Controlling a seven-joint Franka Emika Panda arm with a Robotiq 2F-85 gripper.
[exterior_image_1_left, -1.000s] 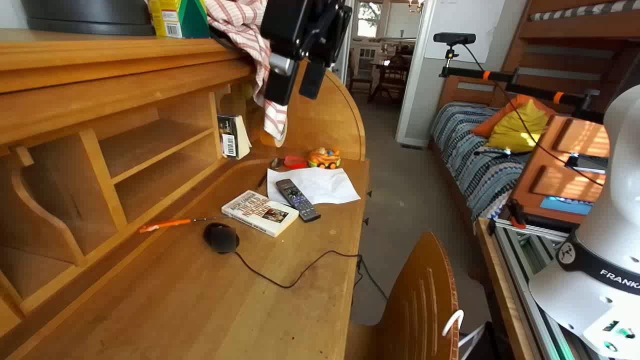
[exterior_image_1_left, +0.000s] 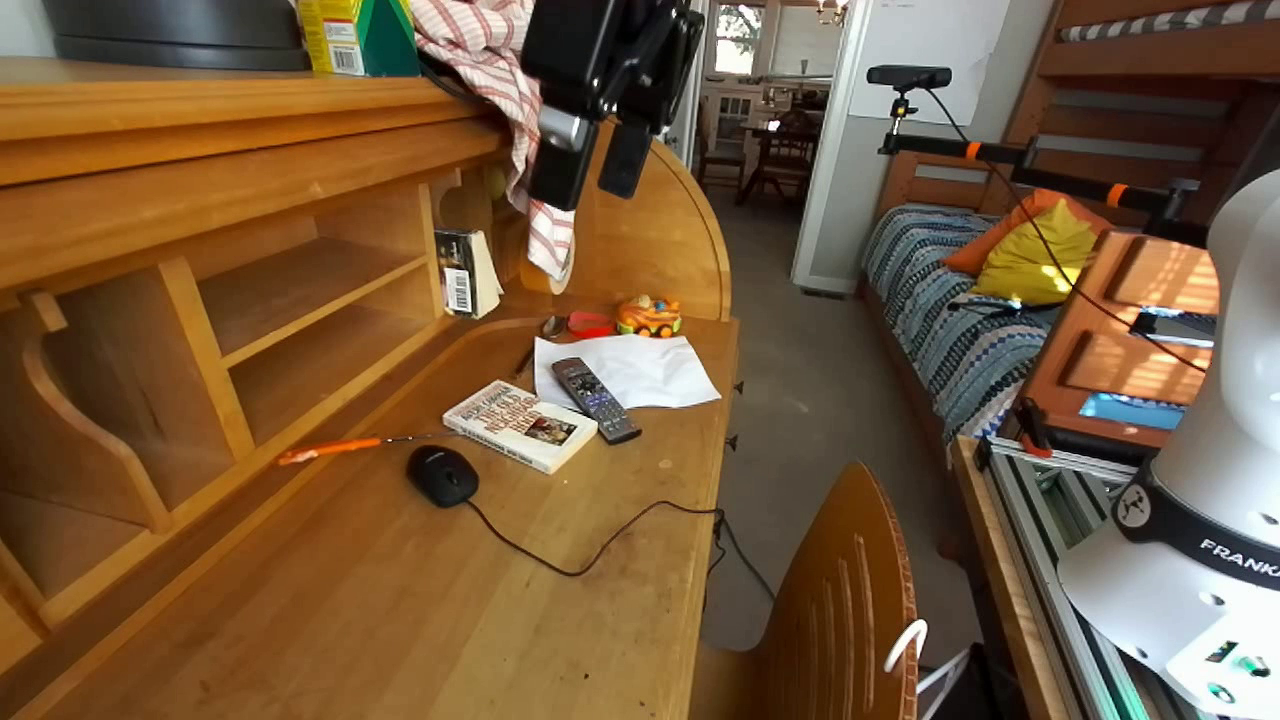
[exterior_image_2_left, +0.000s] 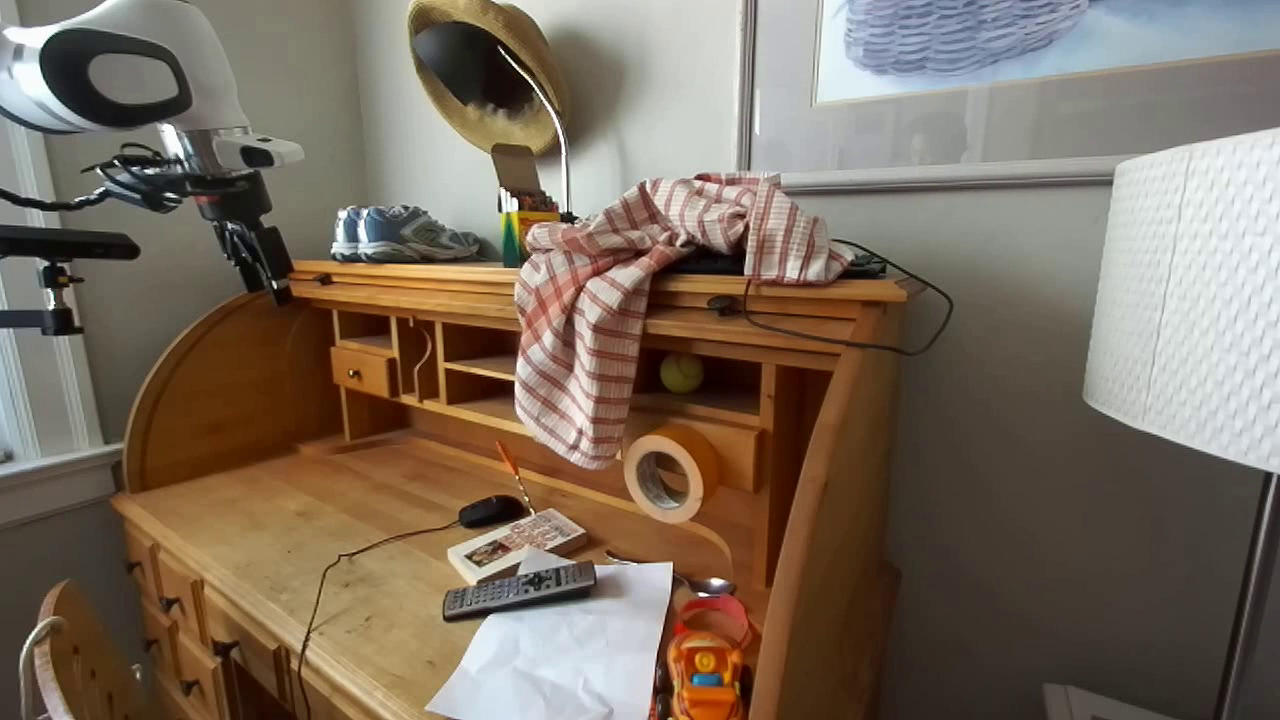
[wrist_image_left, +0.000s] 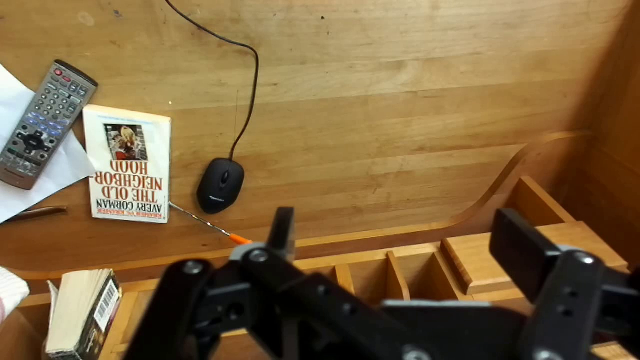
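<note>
My gripper is open, its two black fingers wide apart and nothing between them. It hangs in the air above the roll-top desk (exterior_image_2_left: 276, 480), near the level of the upper shelf. Below it on the desktop lie a black corded mouse (wrist_image_left: 220, 186), a white paperback book (wrist_image_left: 130, 165) and a grey remote (wrist_image_left: 47, 126) partly on a white sheet of paper (exterior_image_1_left: 654, 370). An orange-handled tool (exterior_image_1_left: 342, 449) rests along the back, its shaft reaching toward the book. In the wrist view my finger hides the end of its handle.
A red-striped cloth (exterior_image_2_left: 588, 348) drapes off the top shelf. A tape roll (exterior_image_2_left: 669, 473), a spoon (exterior_image_2_left: 710, 586) and an orange toy car (exterior_image_2_left: 705, 674) are at the far end. Another book (exterior_image_1_left: 468, 274) stands by the cubbies. A chair (exterior_image_1_left: 840, 600) sits before the desk; much desktop is bare.
</note>
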